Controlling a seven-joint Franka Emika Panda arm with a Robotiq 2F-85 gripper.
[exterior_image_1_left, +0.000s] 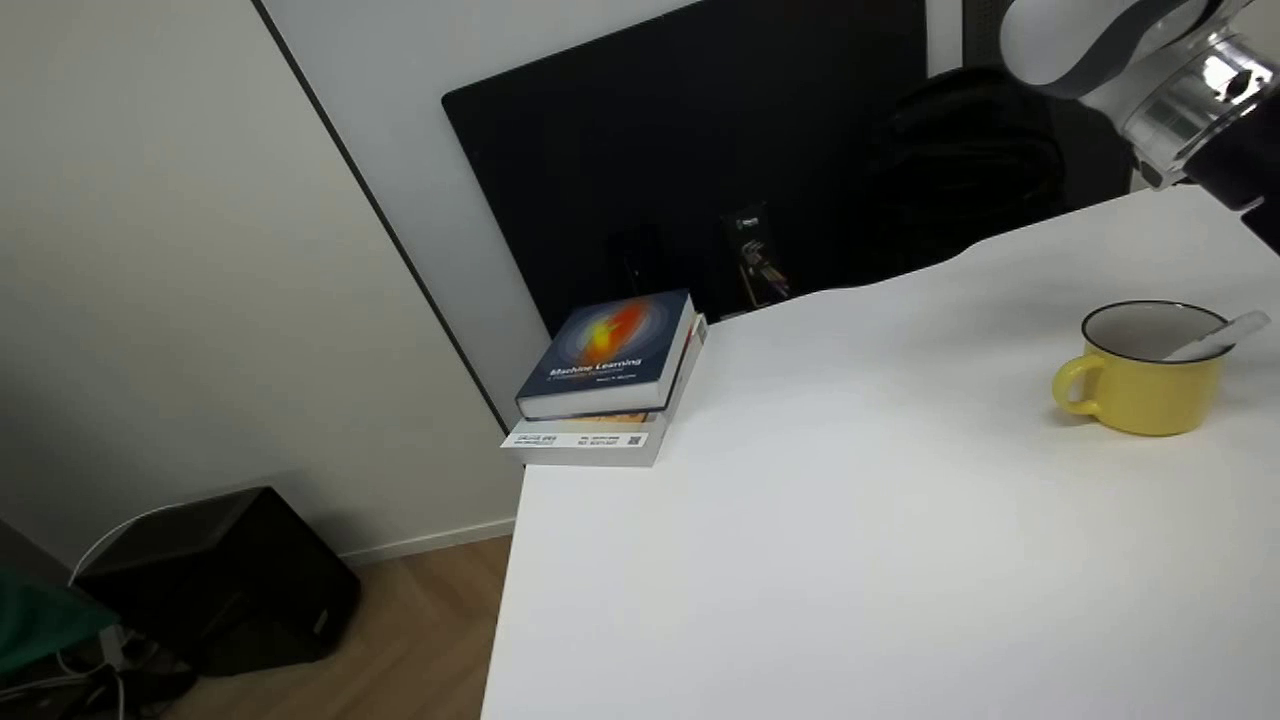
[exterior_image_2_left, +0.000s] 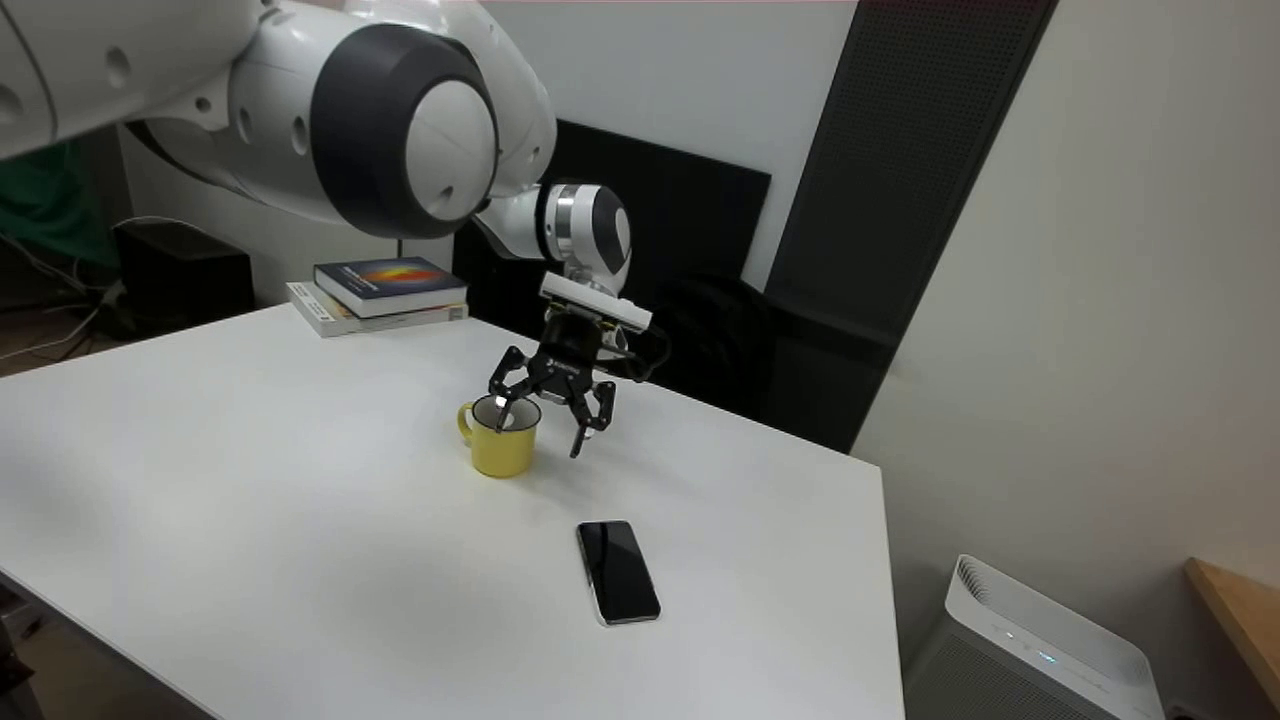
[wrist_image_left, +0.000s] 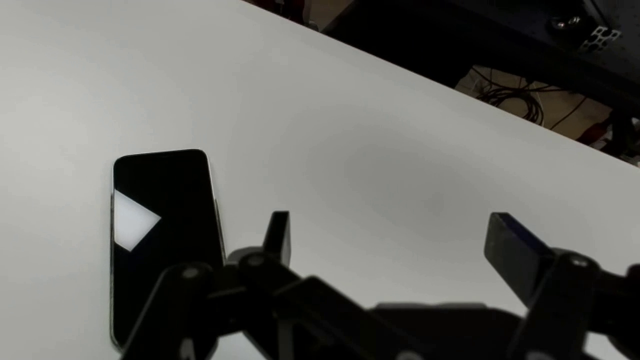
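A yellow mug (exterior_image_1_left: 1149, 396) with a dark rim stands upright on the white table, its handle toward the left in exterior view 1. Inside it leans a pale stick-like object (exterior_image_1_left: 1221, 337), its end poking out over the rim. My gripper (exterior_image_2_left: 539, 438) is open above the table, apart from the surface and close to the mug in exterior view 2. Its fingers are spread wide in the wrist view, with only bare table between the fingertips. A black phone (wrist_image_left: 165, 234) lies flat on the table left of the fingers there, its lower part covered by the gripper.
Two stacked books (exterior_image_2_left: 390, 288) lie at the table's back left corner. A dark panel (exterior_image_1_left: 720, 144) stands behind the table. An air purifier (exterior_image_2_left: 1044, 648) is beyond the right edge. Much of the table (exterior_image_2_left: 300, 480) left of the mug is clear.
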